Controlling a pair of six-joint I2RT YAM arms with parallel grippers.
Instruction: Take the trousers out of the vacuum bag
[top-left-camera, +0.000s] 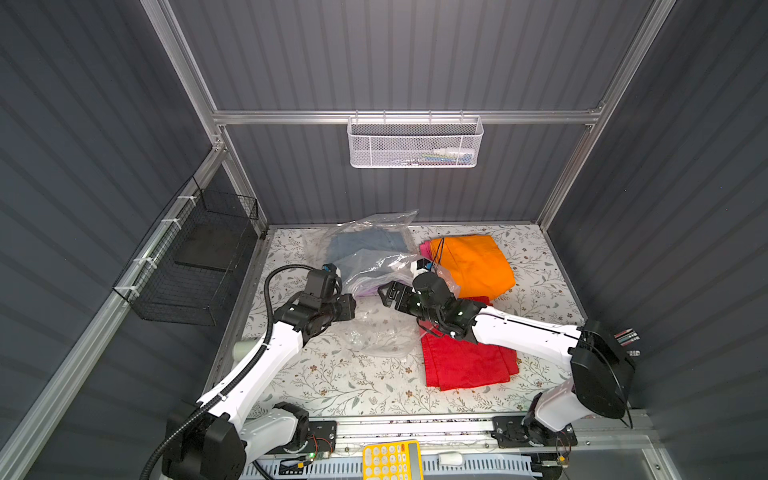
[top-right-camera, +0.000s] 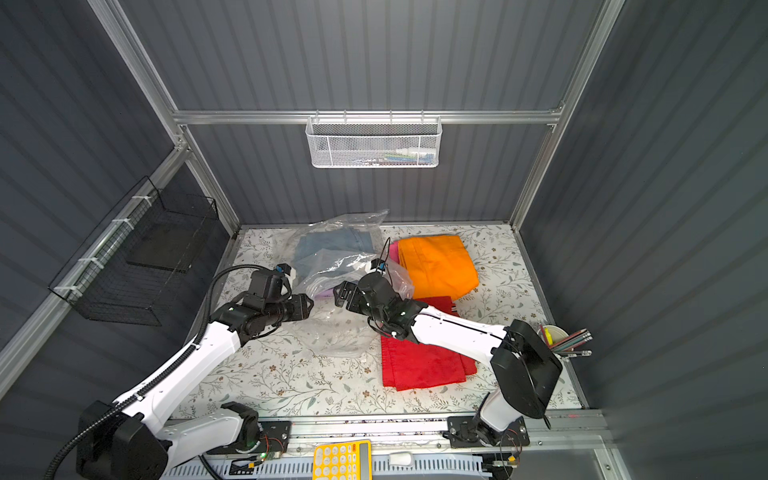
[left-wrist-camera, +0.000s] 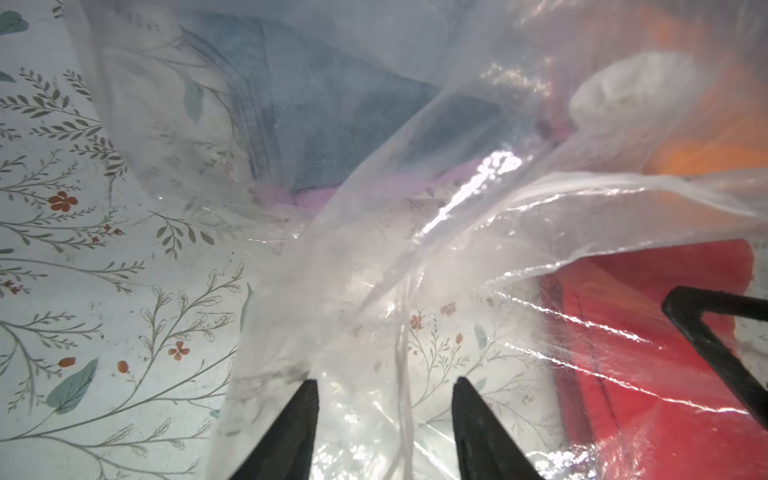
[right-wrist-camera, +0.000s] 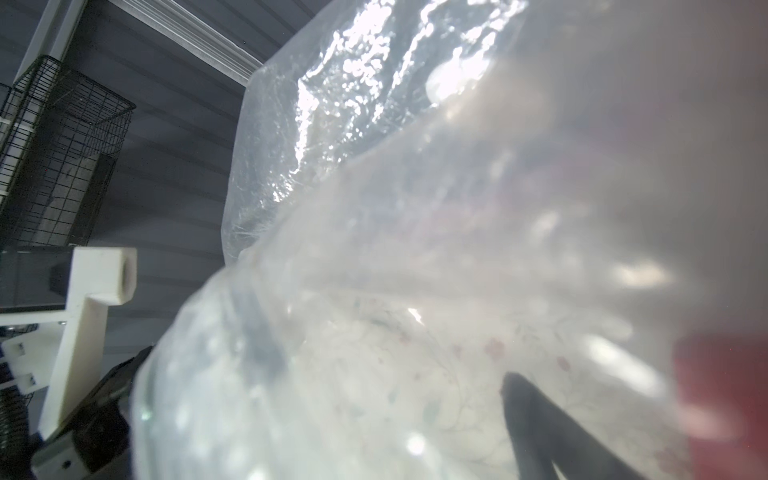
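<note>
A clear plastic bag (top-left-camera: 384, 266) lies crumpled over the middle and back of the table, with folded blue-grey cloth (top-left-camera: 364, 241) inside and some purple showing beneath. My left gripper is over the bag's near part, fingers apart, with thin film between or under them; whether it touches is unclear. My right gripper (top-left-camera: 388, 292) is at the bag's right-middle, close to the left one. In the right wrist view the film fills most of the picture and a dark finger (right-wrist-camera: 536, 416) shows behind or against it.
Folded orange cloth (top-left-camera: 472, 264) lies at back right, red cloth (top-left-camera: 468, 364) at front right. A black wire basket (top-left-camera: 188, 272) hangs on the left wall, a white mesh basket (top-left-camera: 414, 148) on the back wall. A pen cup (top-right-camera: 560, 340) stands at the right edge.
</note>
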